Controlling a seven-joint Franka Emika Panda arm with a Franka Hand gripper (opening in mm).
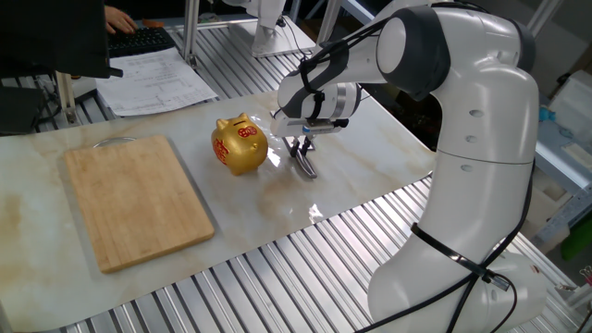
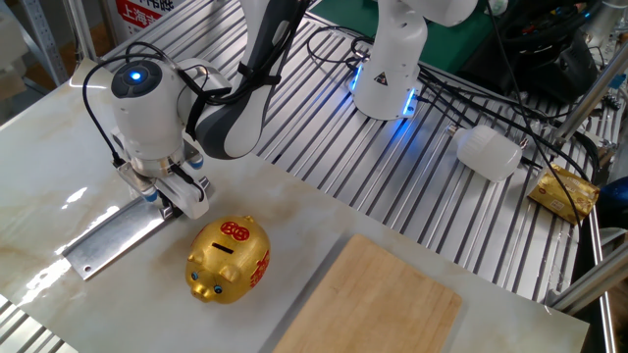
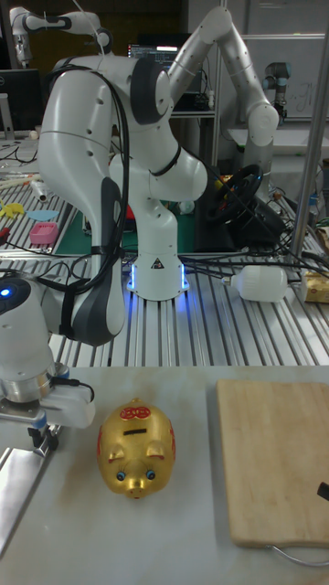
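A flat metal blade (image 2: 118, 236) with a small hole near its far corner reaches out from beneath my gripper (image 2: 177, 202). It is cut off by the left edge in exterior view 3. In exterior view 1 my gripper (image 1: 302, 145) points down over a dark, curved handle-like piece (image 1: 305, 166), which appears to belong to the same tool. The fingertips are close to it, but whether they clamp it is unclear, as is whether the blade touches the table. A golden piggy bank (image 1: 240, 145) with red markings stands upright beside the gripper, apart from it.
A wooden cutting board (image 1: 139, 203) with a metal loop handle lies flat beyond the piggy bank. Papers (image 1: 153, 83) rest behind the marble-look tabletop (image 1: 259, 222). Slatted metal (image 2: 324, 157) borders it, with a second robot base (image 2: 388, 88) farther off.
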